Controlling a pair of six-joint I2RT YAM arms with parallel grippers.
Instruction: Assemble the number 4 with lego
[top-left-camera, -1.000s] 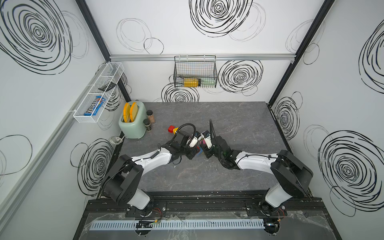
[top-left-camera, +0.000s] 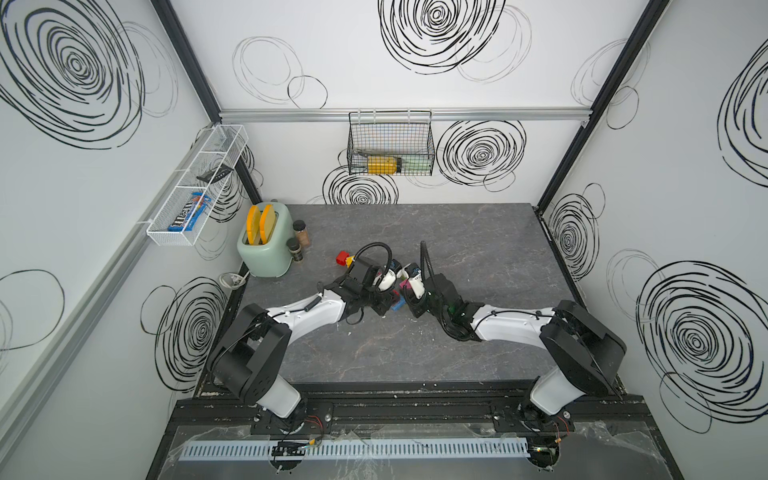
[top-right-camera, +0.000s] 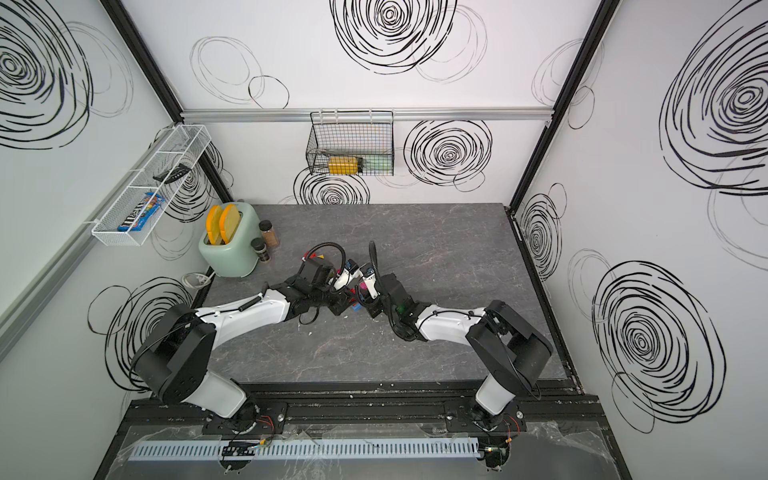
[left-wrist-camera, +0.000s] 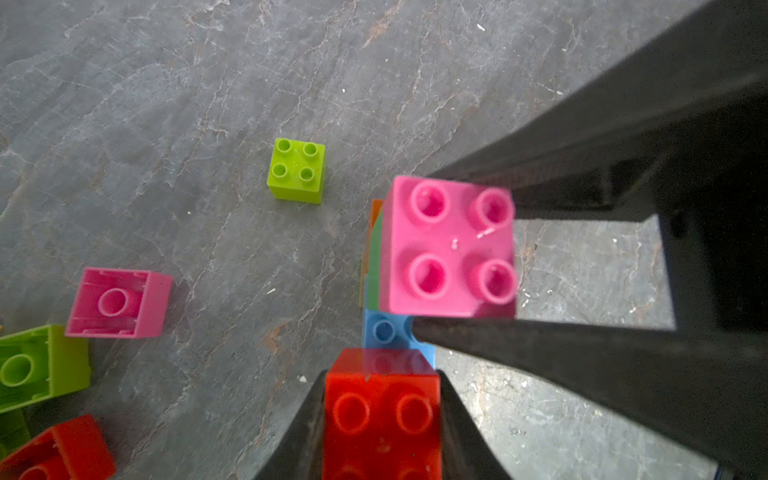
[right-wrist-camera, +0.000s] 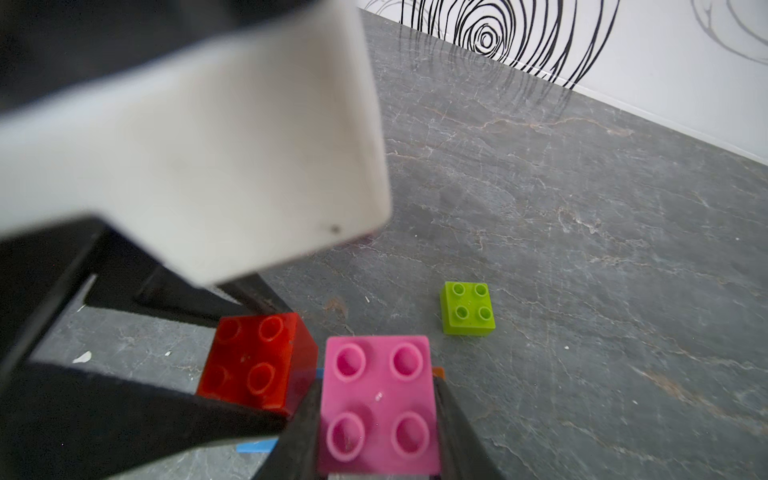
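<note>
In the left wrist view my left gripper is shut on a red brick (left-wrist-camera: 382, 440), studs facing the camera. My right gripper is shut on a pink brick (right-wrist-camera: 376, 400), whose studs show as well. Between and partly beneath the held bricks, a blue brick (left-wrist-camera: 384, 329) shows, with a green piece (left-wrist-camera: 373, 264) and an orange edge (left-wrist-camera: 375, 209) beside it. How these pieces join the held bricks is hidden. The two grippers are close together over the middle of the table. A lime brick (right-wrist-camera: 468, 308) sits apart on the table, studs up.
Loose bricks lie at the left: a tipped pink brick (left-wrist-camera: 120, 302), a lime brick (left-wrist-camera: 48, 364) and a red brick (left-wrist-camera: 64, 452). The toaster (top-left-camera: 268, 240) and two jars (top-left-camera: 301, 233) stand at the back left. The table's right side is clear.
The left arm has shifted slightly towards the back and right. My right gripper has moved only a little, and both stay close together.
</note>
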